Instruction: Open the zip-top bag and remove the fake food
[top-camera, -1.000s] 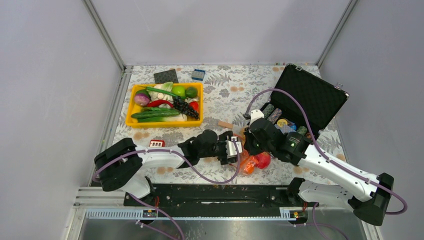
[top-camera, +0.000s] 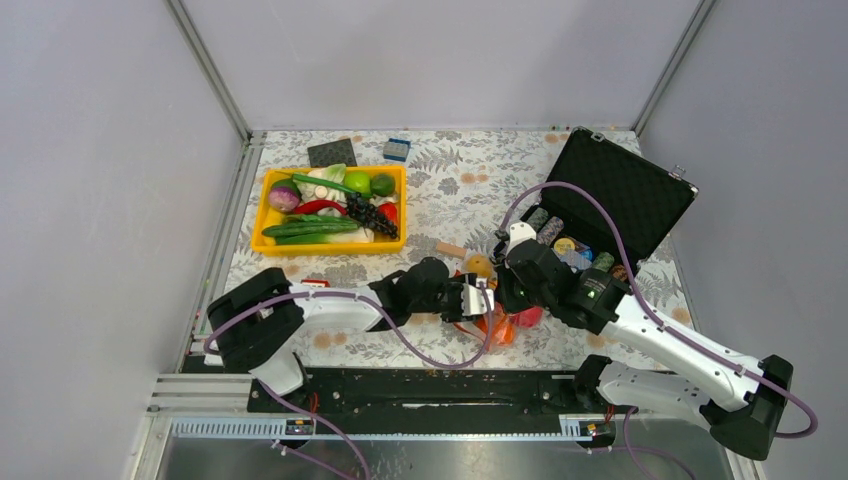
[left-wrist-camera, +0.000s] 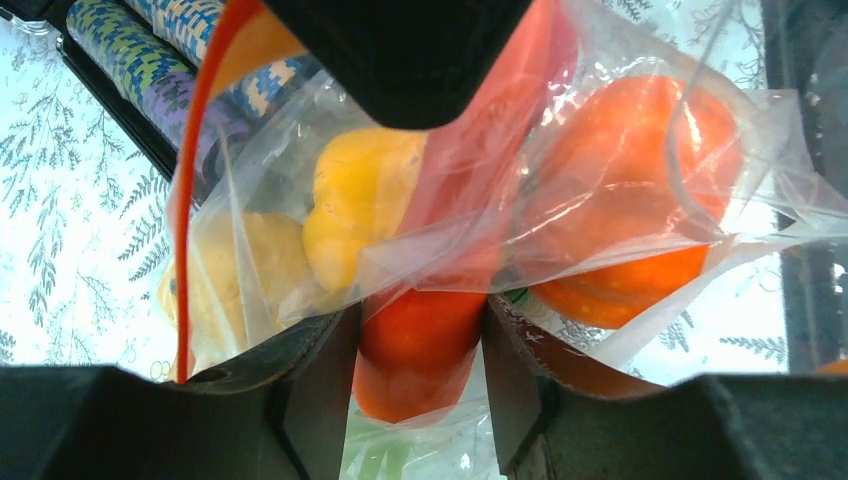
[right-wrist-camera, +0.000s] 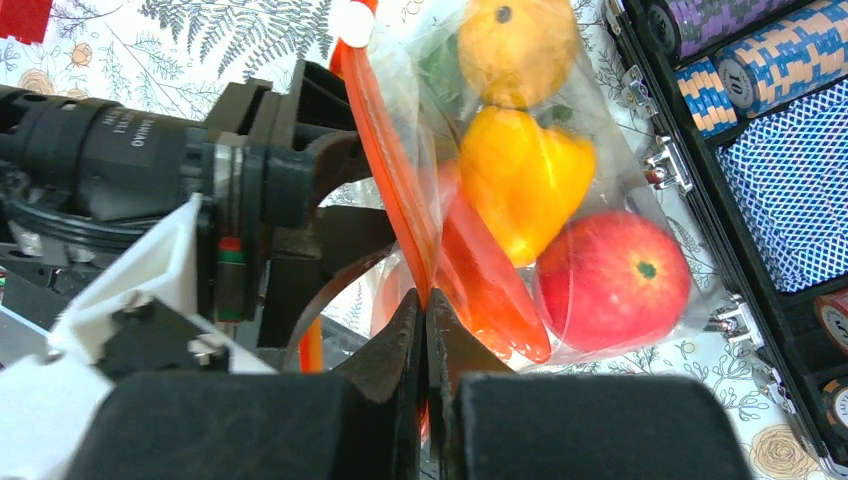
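The clear zip bag with orange zipper holds a tomato, yellow pepper, orange-yellow fruit and red pepper. My right gripper is shut on the bag's zipper edge. My left gripper reaches into the bag, its fingers around a red-orange piece, partly under plastic; whether it grips firmly is unclear. In the top view both grippers meet over the bag.
A yellow tray of fake produce stands at the back left. An open black case with chips lies right, close beside the bag. The back middle is fairly clear.
My left gripper has moved right, further over the bag. The right arm has shifted slightly right.
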